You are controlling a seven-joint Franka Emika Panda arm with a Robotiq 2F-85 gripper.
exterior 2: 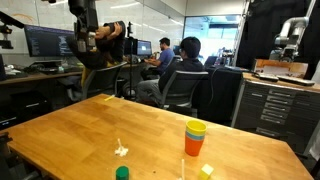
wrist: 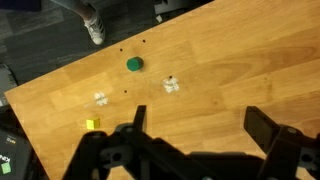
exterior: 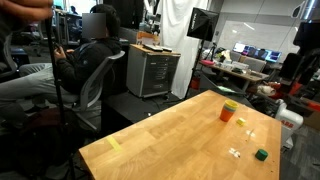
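High over the wooden table (wrist: pixel 215 65) my gripper is open, its two dark fingers spread wide with only bare tabletop seen between them. A green round object (wrist: pixel 135 64) lies on the table, with small white pieces (wrist: pixel 171 85) near it. Close to one edge sits a yellow block (wrist: pixel 93 124). Exterior view 2 has an orange cup with a yellow rim (exterior 2: pixel 195 138) standing upright; the wrist view does not show it. In that same exterior view the green object (exterior 2: pixel 122 173) is at the bottom edge.
A yellow strip (exterior: pixel 113 143) lies near the table's far left end. Most of the tabletop's middle is bare. Beyond the table a person (exterior: pixel 95 50) sits in an office chair, and a drawer cabinet (exterior: pixel 150 72) stands in the background.
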